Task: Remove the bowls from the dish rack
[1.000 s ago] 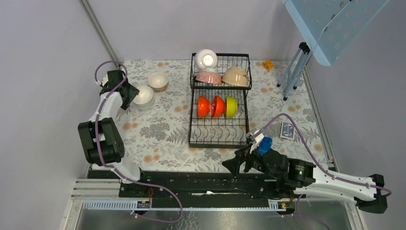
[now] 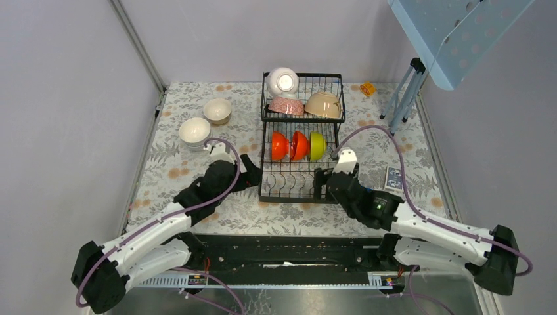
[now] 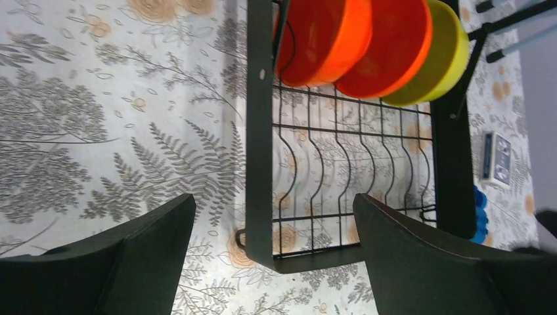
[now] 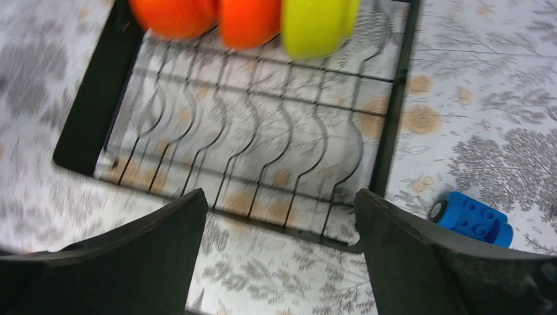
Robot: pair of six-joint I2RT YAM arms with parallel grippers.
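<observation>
The black two-tier dish rack (image 2: 261, 177) stands mid-table. On its lower tier two orange bowls (image 2: 279, 146) and a yellow-green bowl (image 2: 317, 146) stand on edge in a row. Its upper tier bears a white bowl (image 2: 283, 81), a pink patterned bowl (image 2: 286, 106) and a beige bowl (image 2: 323, 105). At the rack's left edge my left gripper is open, with nothing between its fingers. My right gripper is over the rack's front right corner, its fingers apart and empty. Two white bowl shapes, a near one (image 2: 195, 131) and a far one (image 2: 217, 111), sit on the table left of the rack.
A card box (image 2: 394, 178) lies right of the rack, and a blue toy piece (image 4: 474, 221) sits close to its front right corner. A tripod (image 2: 405, 95) stands at the back right, near a small yellow object (image 2: 368, 88). Table between white bowls and rack is mostly clear.
My left arm has swung right, from beside the white bowls to the rack's left side. My right gripper has moved forward from the table's front edge to the rack's front right corner.
</observation>
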